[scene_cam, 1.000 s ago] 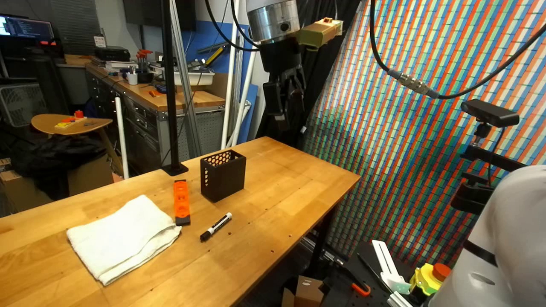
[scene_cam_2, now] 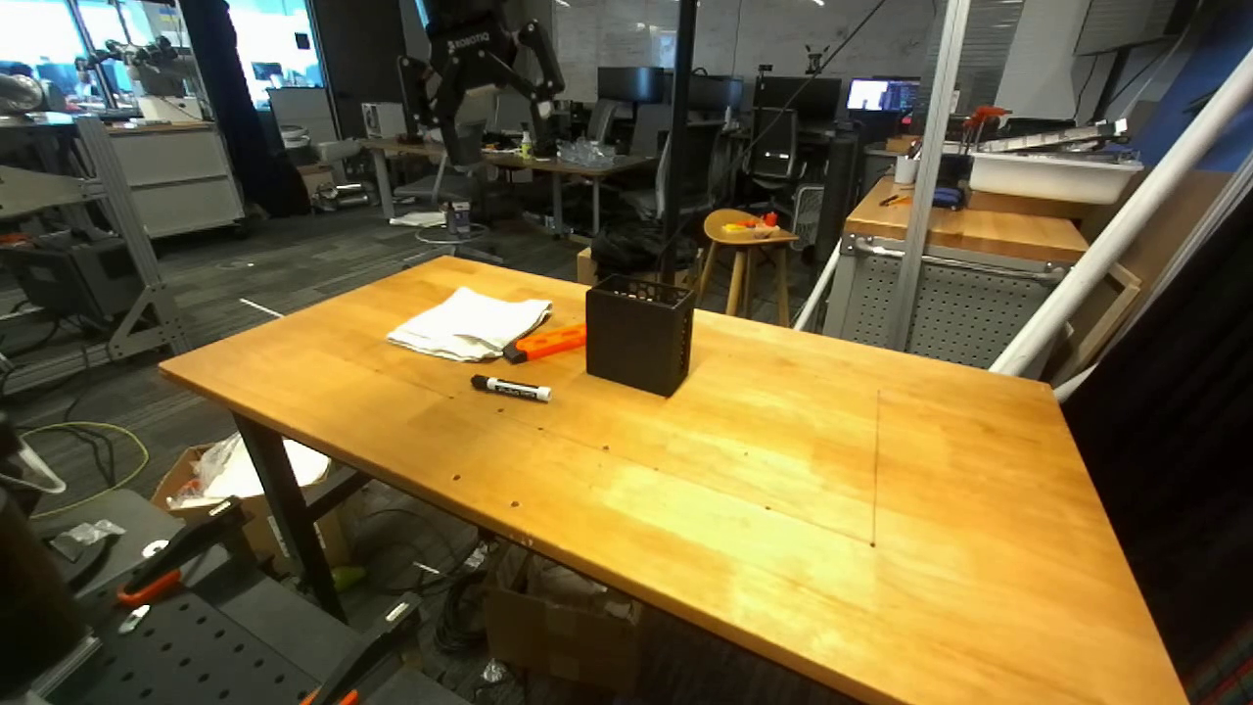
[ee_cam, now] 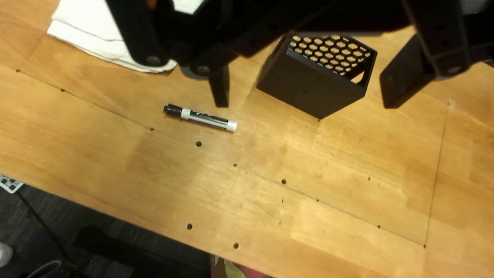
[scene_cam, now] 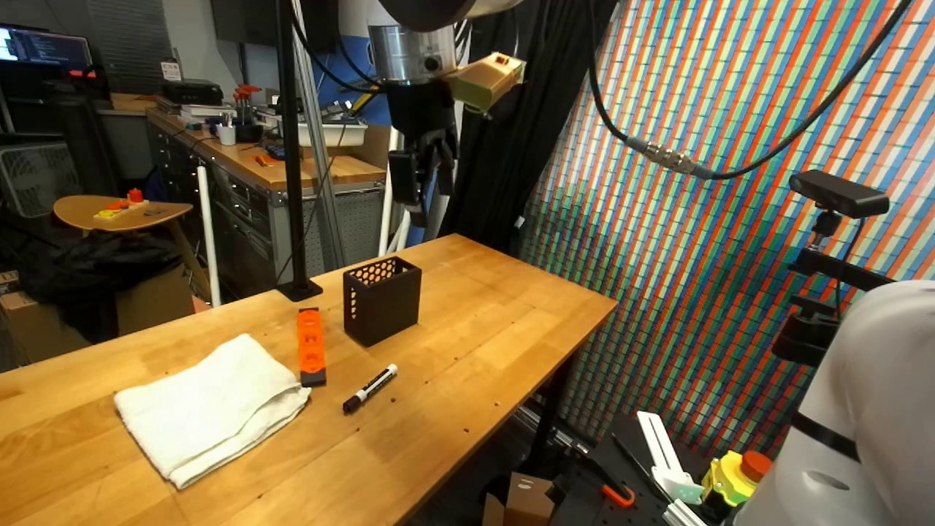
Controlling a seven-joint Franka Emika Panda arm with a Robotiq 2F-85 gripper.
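My gripper is open and empty, hanging high above the table in both exterior views. In the wrist view its two fingers stand wide apart, with the black box (ee_cam: 310, 85) seen below between them. That box has an open top and honeycomb holes, and it stands upright on the table. A black-and-white marker (scene_cam: 369, 389) lies flat in front of it, clear of the box. Left of the box lies an orange level (scene_cam: 311, 343) with dark ends. Beside the level is a folded white cloth (scene_cam: 210, 410). In the wrist view the gripper's linkage covers part of the cloth and box.
The wooden table (scene_cam_2: 799, 470) is bare over its whole side to the right of the box in exterior view 2. A black post (scene_cam: 296, 175) rises at the table's back edge, close behind the box and level.
In exterior view 1 my gripper has moved left and slightly down in the picture, nearer to above the black box. The things on the table have not moved.
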